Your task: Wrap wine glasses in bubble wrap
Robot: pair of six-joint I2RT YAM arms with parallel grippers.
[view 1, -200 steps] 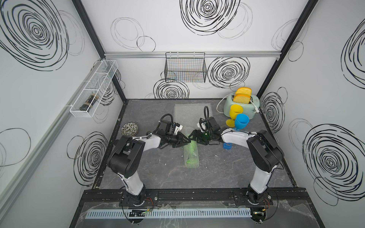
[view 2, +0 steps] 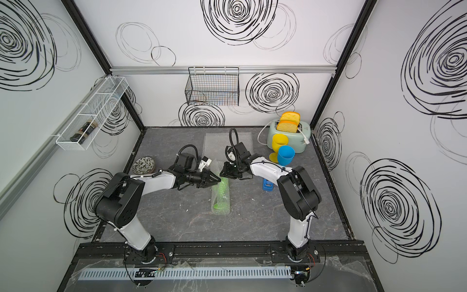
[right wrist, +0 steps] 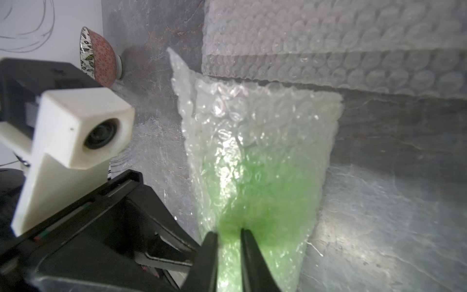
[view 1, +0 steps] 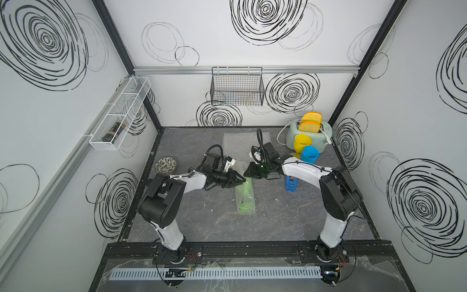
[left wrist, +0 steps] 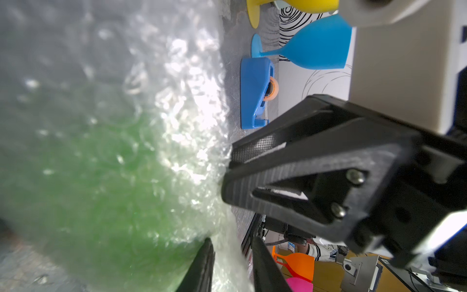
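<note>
A green wine glass lies inside a translucent bubble-wrap roll (view 1: 245,199) in the middle of the table, seen close up in both wrist views. My left gripper (view 1: 239,179) is at the roll's left side near its upper part; in the left wrist view its black fingertips touch or nearly touch the wrap. My right gripper (view 1: 249,172) hovers at the upper right of the roll, its fingers by the wrap. How far either finger is open is hard to see. A flat bubble-wrap sheet (right wrist: 335,24) lies behind the roll.
At the right stand a yellow glass (view 1: 301,142), a blue glass (view 1: 309,153), a blue tape dispenser (left wrist: 253,92) and a toaster with bread (view 1: 319,138). A patterned bowl (view 1: 165,164) sits at the left. The front of the table is clear.
My right gripper has shifted slightly, its wrist rising and turning at the roll's upper end. My left gripper and the wrapped glass have barely moved.
</note>
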